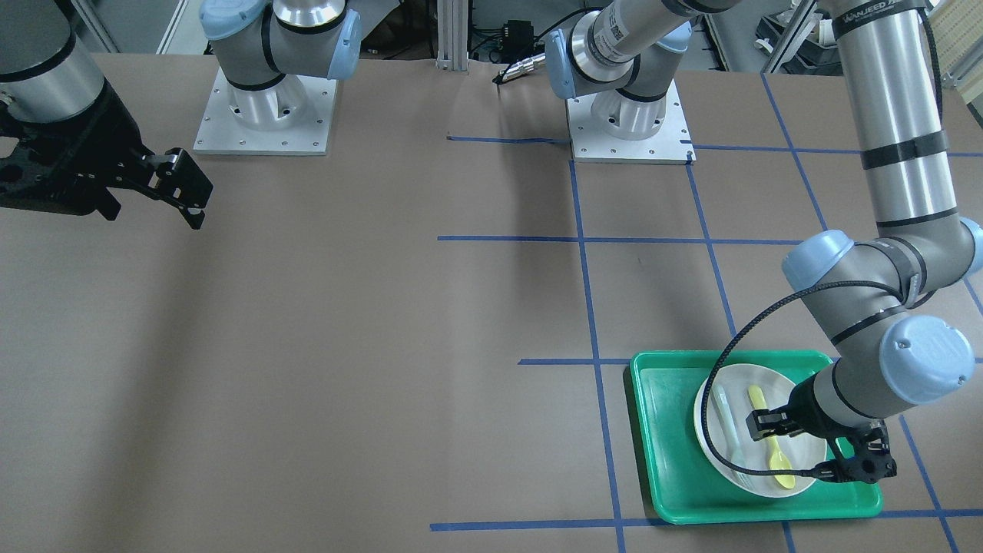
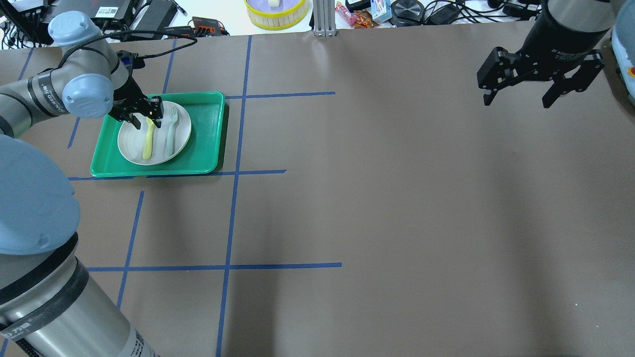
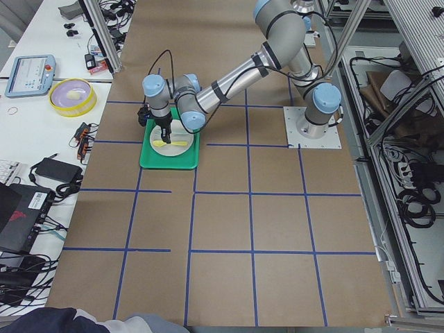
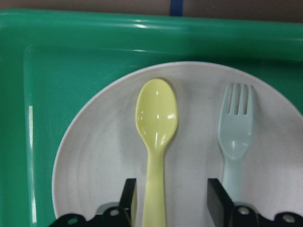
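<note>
A green tray (image 1: 663, 433) holds a white plate (image 2: 132, 146) with a yellow spoon (image 4: 156, 123) and a pale blue fork (image 4: 235, 132) lying side by side on it. My gripper hangs low over the plate, open, its two black fingers either side of the spoon's handle in the left wrist view, the fork just beside the right finger. Nothing is held.
Other robot arms stand around the table, one black gripper (image 2: 524, 77) at the top right of the top view. The middle of the taped table (image 2: 416, 196) is clear. Cluttered side benches edge it.
</note>
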